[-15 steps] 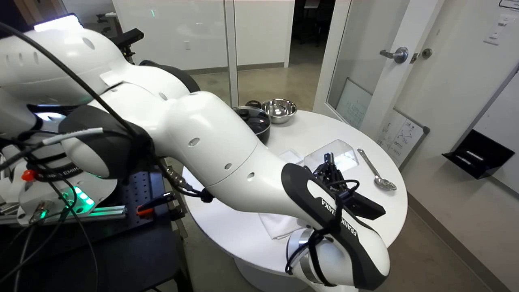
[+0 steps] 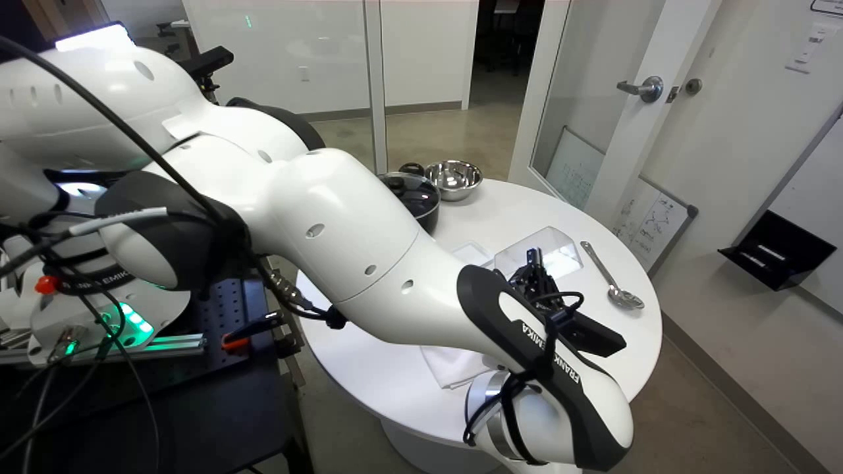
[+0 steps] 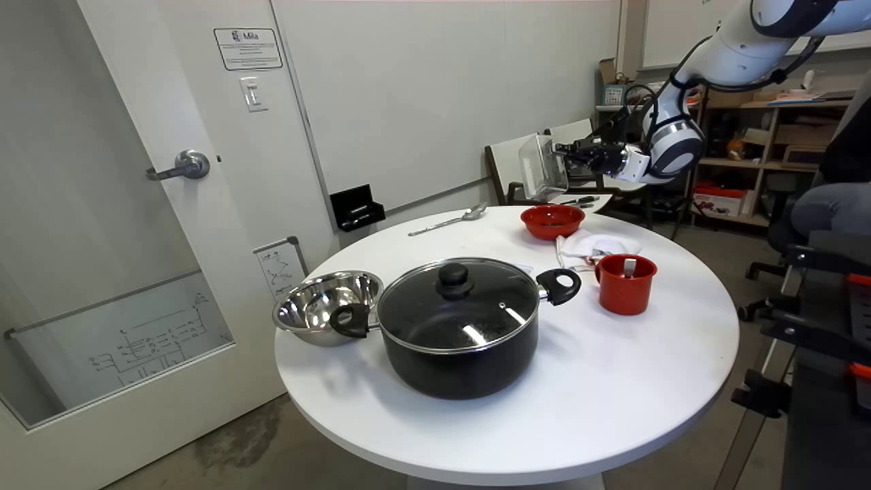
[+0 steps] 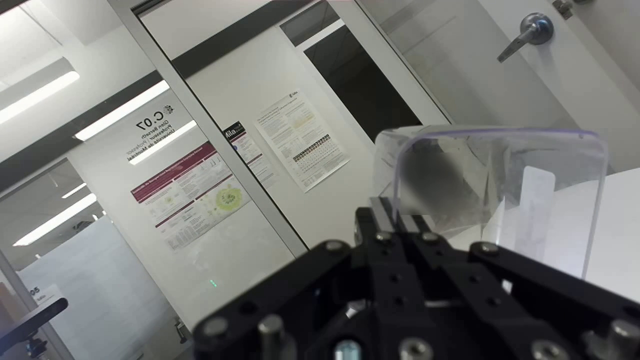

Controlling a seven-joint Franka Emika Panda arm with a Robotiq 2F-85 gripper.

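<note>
A clear plastic container (image 3: 540,169) hangs in the air above the far side of the table, turned on its side. My gripper (image 3: 563,150) is shut on its thin wall. In the wrist view, the container (image 4: 447,177) extends up and right from the fingertips of my gripper, its purplish rim facing the camera. Exterior view 1 has the see-through container (image 2: 545,249) just beyond my gripper (image 2: 533,267), partly covered by the arm.
A red bowl (image 3: 552,220), white cloth (image 3: 600,245) and red mug (image 3: 626,287) stand on the round table (image 3: 637,359). A lidded black pot (image 3: 457,367) and steel bowl (image 3: 318,314) occupy its other side. A slotted spoon (image 3: 449,220) lies near the edge.
</note>
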